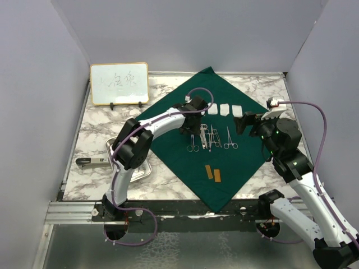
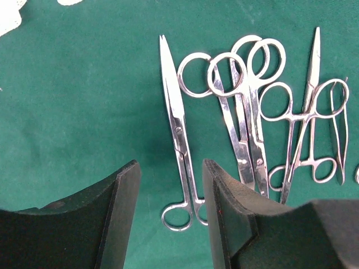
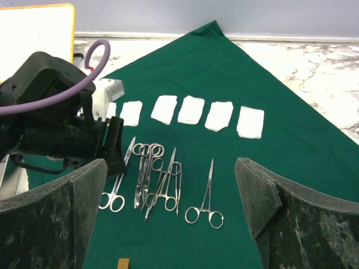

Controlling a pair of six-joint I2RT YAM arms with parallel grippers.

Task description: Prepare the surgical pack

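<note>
My left gripper hangs open above the left end of a row of instruments on the green cloth (image 1: pixel 196 174). Below its fingers lies long straight scissors (image 2: pixel 178 123), points away from me; to their right are more scissors (image 2: pixel 255 134) and clamps (image 3: pixel 168 185), some overlapping. A separate clamp (image 3: pixel 208 202) lies at the row's right end. My right gripper stands open at the right, empty. White gauze squares (image 3: pixel 221 115) lie in a row behind the instruments.
A metal tray (image 1: pixel 140 175) is at the left, partly under my left arm, beside a knife-like handle (image 1: pixel 90 161). Two orange strips (image 1: pixel 216 175) lie at the cloth's front. A whiteboard (image 1: pixel 119 84) stands at back left.
</note>
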